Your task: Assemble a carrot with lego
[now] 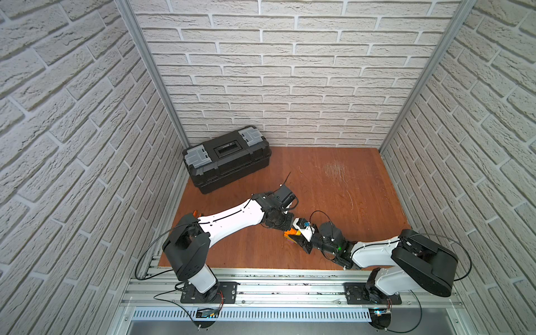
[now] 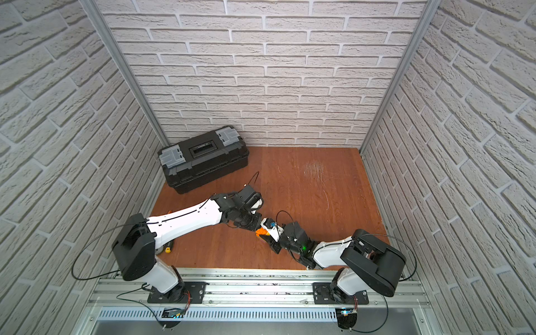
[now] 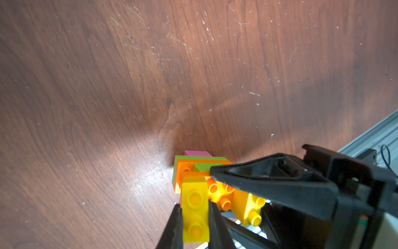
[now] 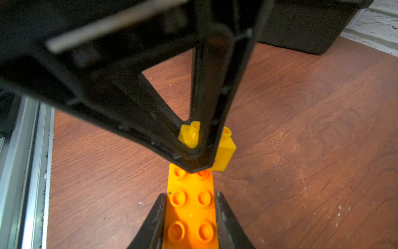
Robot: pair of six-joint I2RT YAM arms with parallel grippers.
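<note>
In the left wrist view my left gripper is shut on a yellow brick (image 3: 194, 207), held just over a stack of orange, green and pink bricks (image 3: 201, 153), with more yellow bricks (image 3: 246, 205) on it. My right gripper is shut on an orange brick (image 4: 190, 215) in the right wrist view, while the yellow brick (image 4: 223, 151) sits above its far end behind a black finger. In both top views the two grippers meet low over the front middle of the table, largely hiding the bricks.
A black toolbox (image 1: 226, 162) stands at the back left. Small coloured objects (image 2: 167, 248) lie at the left edge, partly behind the left arm. The back right of the wooden table (image 1: 346, 195) is clear. A metal rail (image 1: 279, 276) runs along the front edge.
</note>
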